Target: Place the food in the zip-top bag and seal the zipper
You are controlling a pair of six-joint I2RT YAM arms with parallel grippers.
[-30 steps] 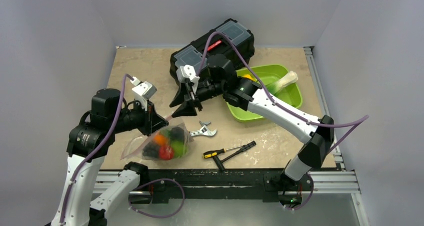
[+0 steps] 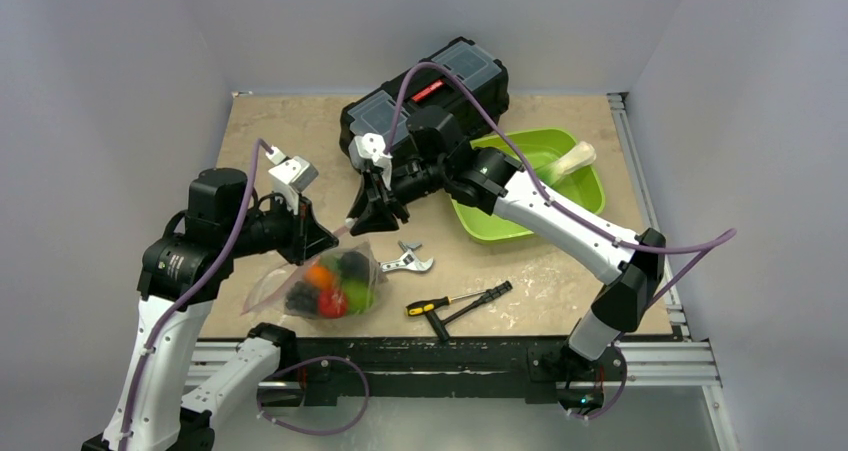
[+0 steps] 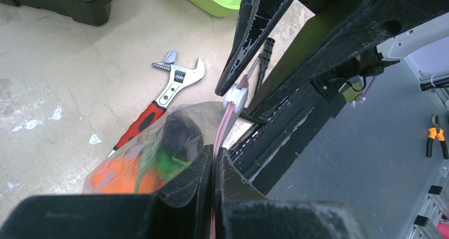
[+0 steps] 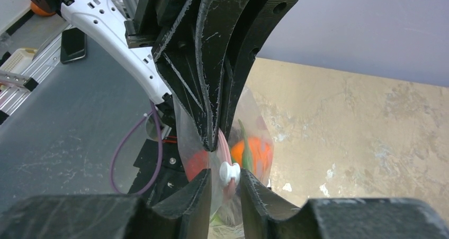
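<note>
A clear zip bag (image 2: 330,286) with food inside (red, orange, green, dark pieces) hangs at the table's front left. My left gripper is shut on its pink zipper strip (image 3: 225,120). The white slider (image 4: 229,173) sits at the strip's end, between the tips of my right gripper, which stand part open close around it; whether they touch it I cannot tell. In the top view my right gripper is just right of and above the left one, over the bag's corner.
An adjustable wrench (image 2: 408,261), a screwdriver (image 2: 430,306) and a dark T-handled tool lie right of the bag. A green bin (image 2: 485,226) with food and a black toolbox (image 2: 445,86) stand behind. The table's front edge runs close below the bag.
Since about a second ago both grippers have shifted slightly, the left one upward in the top view, and the right one's fingers have drawn closer together at the zipper's end.
</note>
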